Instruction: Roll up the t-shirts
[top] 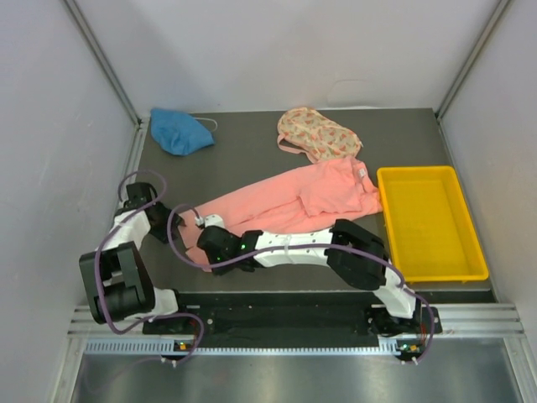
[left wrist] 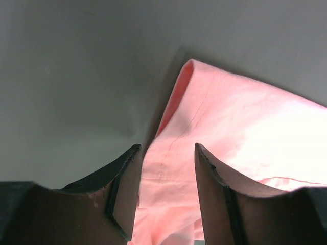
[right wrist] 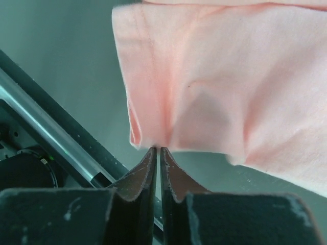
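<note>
A coral-pink t-shirt (top: 268, 201) lies stretched out on the dark mat, folded into a long strip with its wider part at the right. My left gripper (top: 176, 227) is over the strip's left end. In the left wrist view, the fingers (left wrist: 125, 194) stand apart above the pink cloth (left wrist: 219, 112), whose raised corner lies just ahead. My right gripper has its fingertips almost together at the cloth's near edge (right wrist: 148, 122). Only a narrow gap shows between them; whether cloth is pinched there is unclear. From above, the right arm covers part of the strip's near edge.
A yellow bin (top: 432, 222) stands at the right, close to the shirt. At the back lie a blue cloth bundle (top: 179, 133) and a patterned cloth (top: 319, 133). Bare mat (top: 235, 147) shows between them. A metal rail (right wrist: 51, 127) runs along the near edge.
</note>
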